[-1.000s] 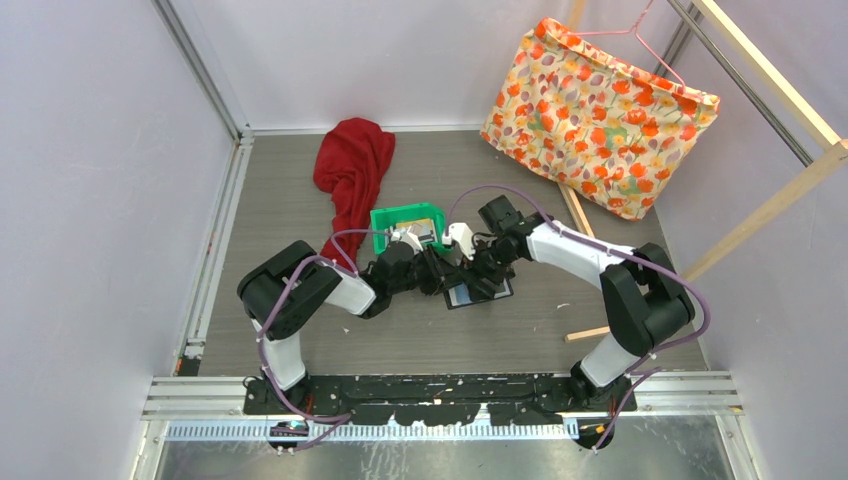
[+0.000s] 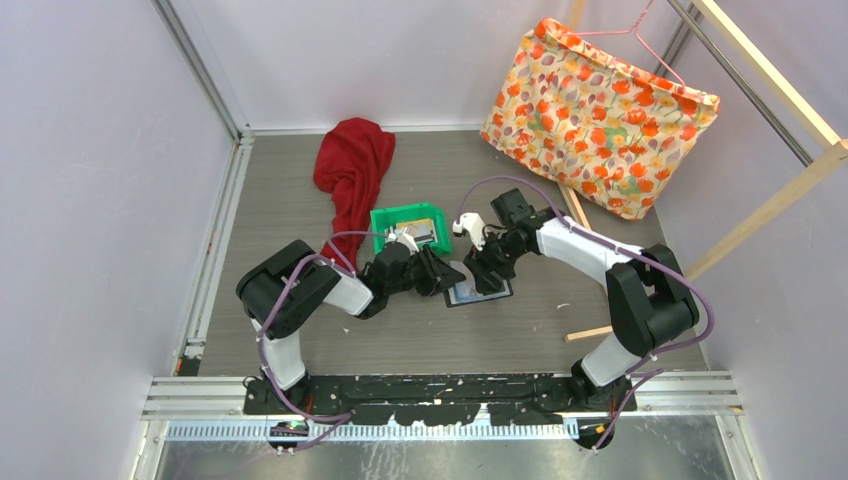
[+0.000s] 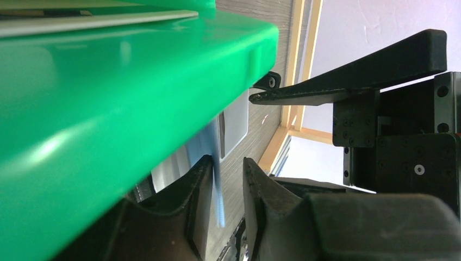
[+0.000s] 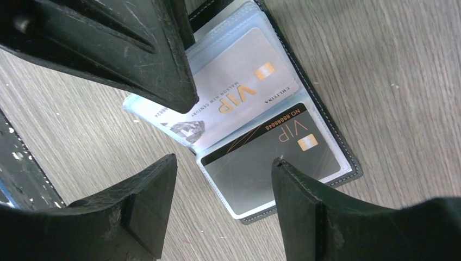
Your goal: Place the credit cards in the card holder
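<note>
The card holder (image 4: 356, 163) lies opened out on the table, with clear leaves. A silver VIP card (image 4: 239, 81) is in the upper leaf, and a black VIP card (image 4: 272, 157) sits in the lower one. My left gripper stands part open at the holder's edge. A thin bluish leaf (image 3: 218, 190) shows edge-on in the gap between its fingers, apart from the right-hand one. One dark left fingertip (image 4: 182, 98) covers part of the silver card. Over the black card my right gripper is open, nothing between its fingers.
A green tray (image 2: 412, 208) with cards (image 2: 425, 230) inside stands just behind the left gripper and fills much of the left wrist view. A red cloth (image 2: 355, 170) lies farther back at left. A floral cloth (image 2: 600, 115) hangs at back right. The table's front is clear.
My right arm has shifted slightly to the right, away from the left gripper, uncovering more of the holder's left part. The left arm has hardly moved in the top view.
</note>
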